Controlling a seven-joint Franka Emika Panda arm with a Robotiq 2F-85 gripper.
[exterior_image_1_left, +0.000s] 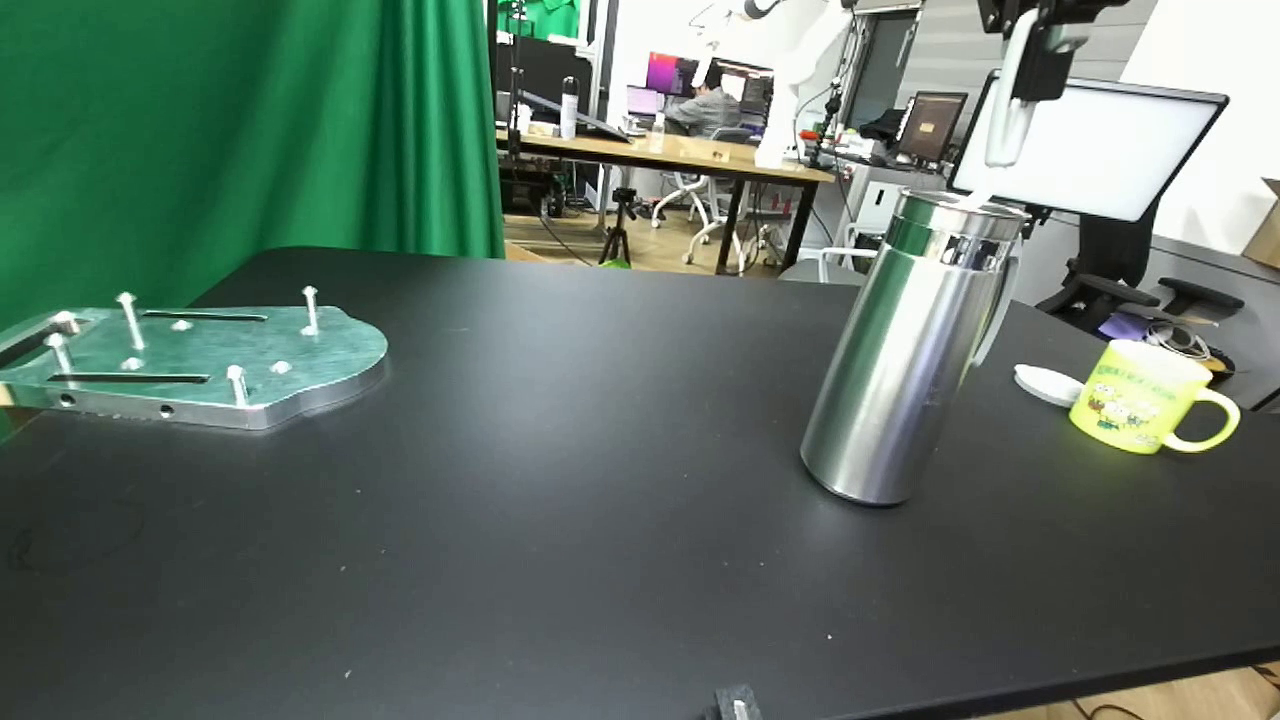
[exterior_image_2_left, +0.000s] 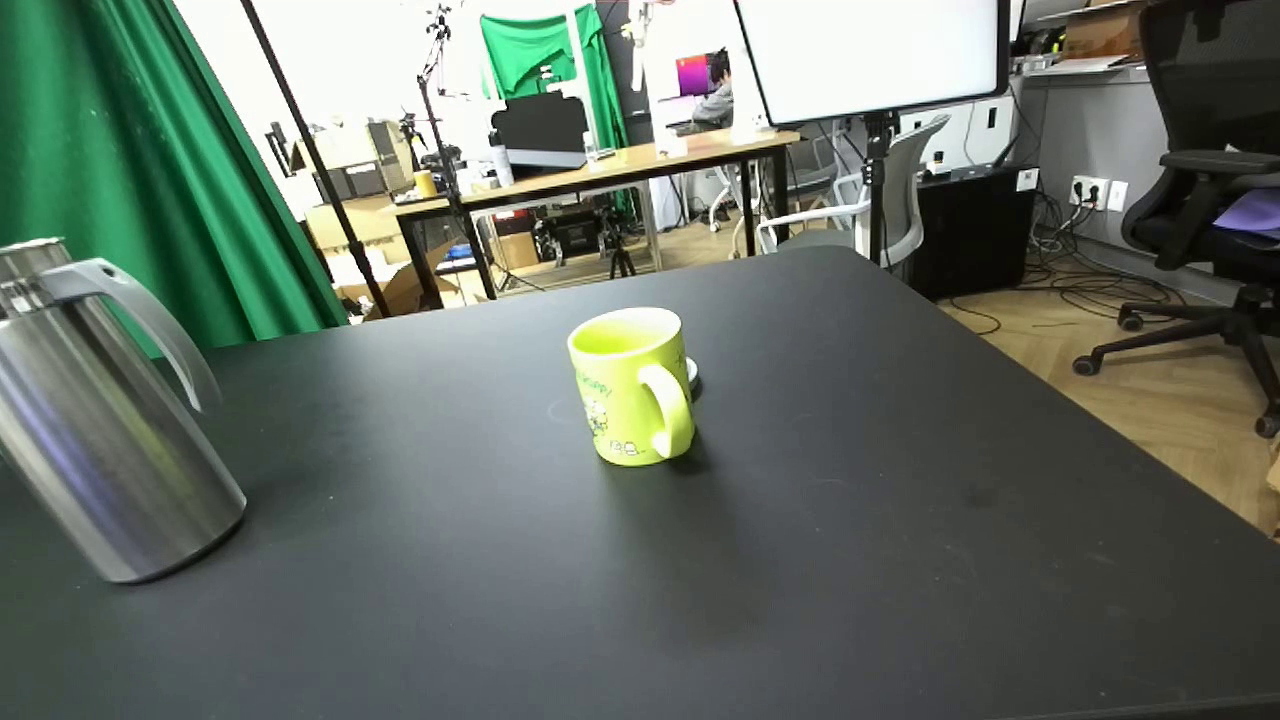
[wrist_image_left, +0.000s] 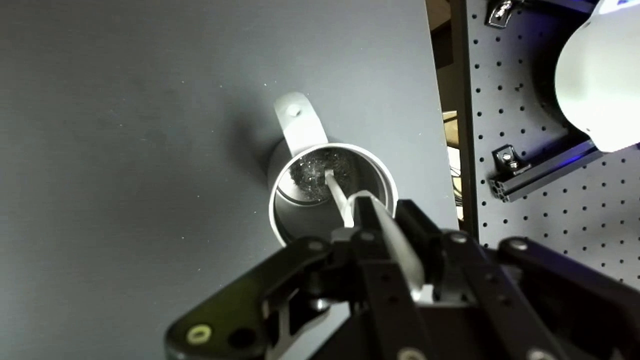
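A brushed steel pitcher (exterior_image_1_left: 894, 372) with a pale handle stands on the black table (exterior_image_1_left: 540, 480), right of centre in exterior view 1 and at the left edge of exterior view 2. My gripper is over its mouth, shut on a white rod-like tool (wrist_image_left: 396, 246). In the wrist view the tool's thin lower end reaches down inside the open pitcher (wrist_image_left: 282, 219). The gripper (exterior_image_1_left: 1034, 78) shows only partly at the top of exterior view 1, with the white tool (exterior_image_1_left: 1014, 120) slanting down to the rim. Whether the tip touches the bottom is unclear.
A yellow-green mug (exterior_image_2_left: 630, 390) stands right of the pitcher, with a white disc (exterior_image_1_left: 1047, 384) lying beside it. A green plate with upright bolts (exterior_image_1_left: 228, 354) sits at the far left. The table's middle is clear.
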